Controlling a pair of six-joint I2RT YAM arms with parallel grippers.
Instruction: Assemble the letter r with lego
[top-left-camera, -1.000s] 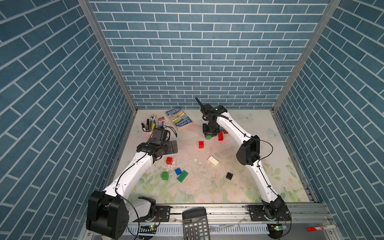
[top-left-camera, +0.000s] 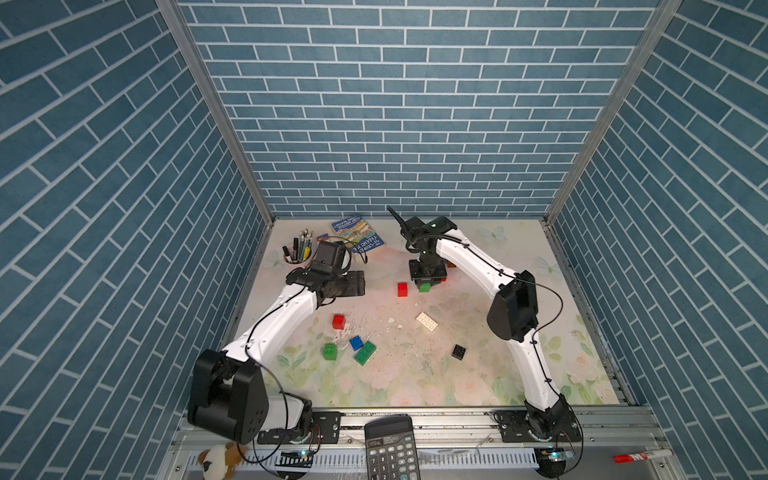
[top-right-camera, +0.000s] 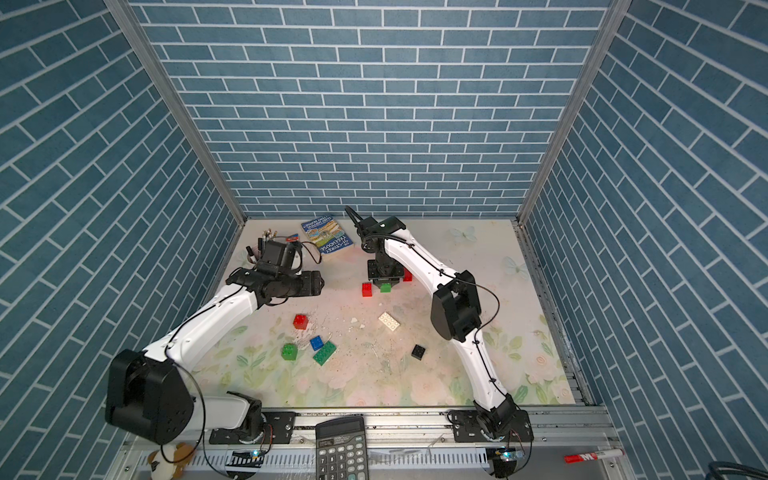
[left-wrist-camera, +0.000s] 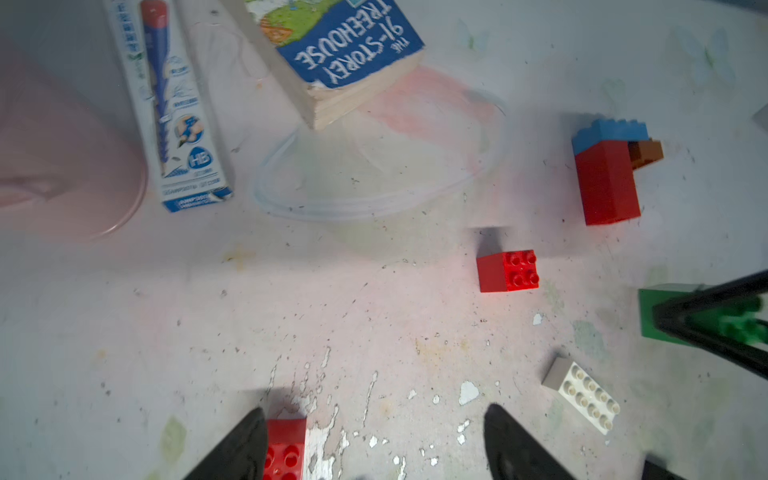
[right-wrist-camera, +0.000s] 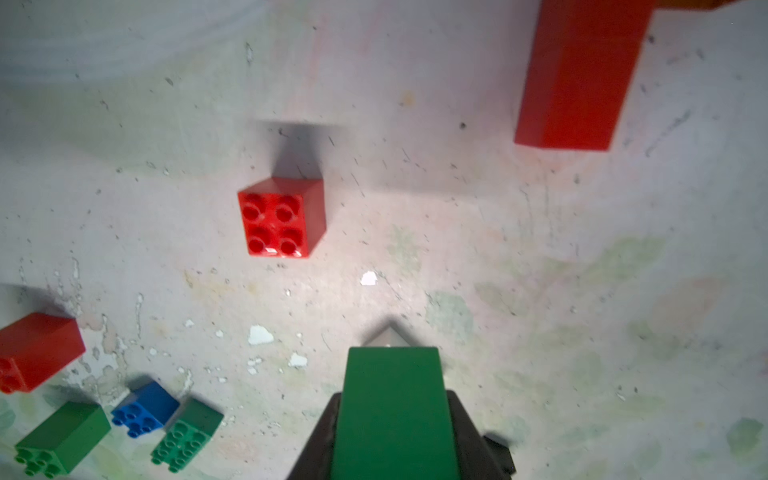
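My right gripper is shut on a green brick (right-wrist-camera: 393, 384), held above the table right of a lone red 2x2 brick (right-wrist-camera: 280, 216). Behind it a partial build (left-wrist-camera: 606, 182) of red, blue and brown bricks stands on the table. My left gripper hangs over the left side, fingers apart with nothing held, above another red brick (left-wrist-camera: 284, 448). A white brick (left-wrist-camera: 581, 396) lies front of centre. Loose green bricks (top-left-camera: 365, 353), a blue brick (top-left-camera: 356, 342) and a black brick (top-left-camera: 458, 352) lie in the front half.
A book (top-left-camera: 357, 233), a pencil box (left-wrist-camera: 180, 120) and a pen holder (top-left-camera: 296, 252) occupy the back left. The table's right side (top-left-camera: 568, 320) is clear apart from the right arm.
The right gripper, with the green brick, has shifted toward the front and slightly right since a moment ago. The left gripper has moved right and toward the back.
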